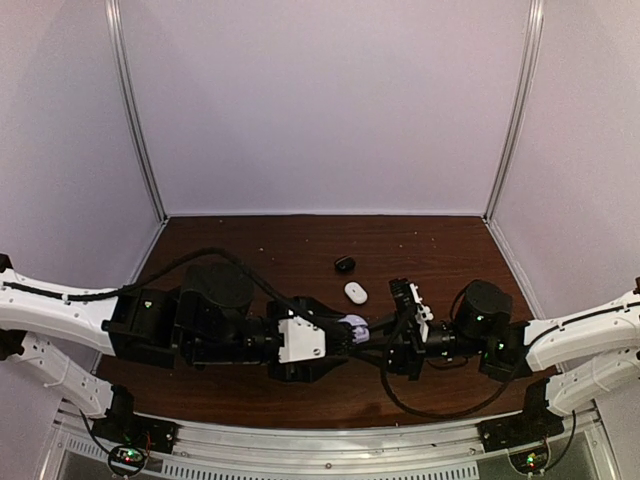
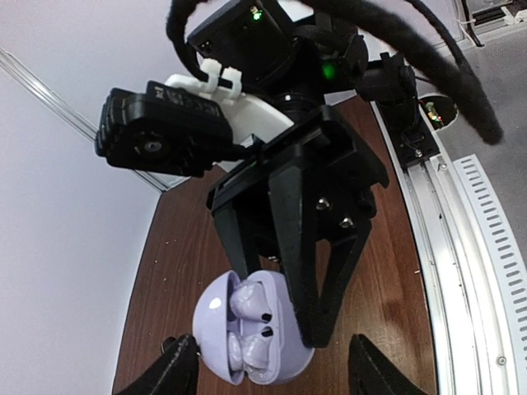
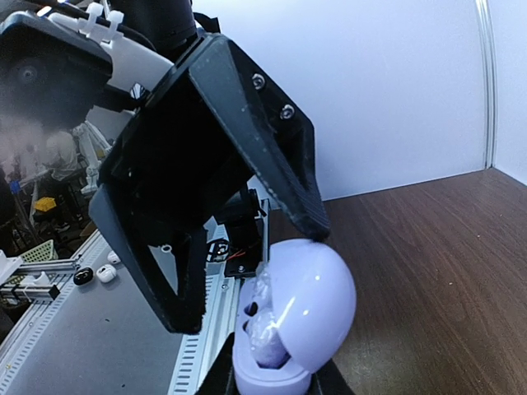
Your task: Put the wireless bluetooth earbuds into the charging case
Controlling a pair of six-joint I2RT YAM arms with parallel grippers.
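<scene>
A lilac charging case [image 3: 272,372] is gripped from below by my right gripper [image 1: 370,345]. Its rounded lid [image 3: 317,300] stands raised. In the left wrist view two lilac earbuds [image 2: 254,350] lie side by side inside the case; how deep they sit cannot be told. My left gripper is open, its fingers [image 2: 174,366] spread to either side of the case. In the right wrist view, one left finger is close to the lid's top; whether they touch is unclear. The top view shows the case only partly, between both grippers.
A white rounded case [image 1: 355,292] and a small black one [image 1: 345,264] lie on the brown table [image 1: 240,240] behind the grippers. The back of the table is otherwise clear. Cables loop over both arms.
</scene>
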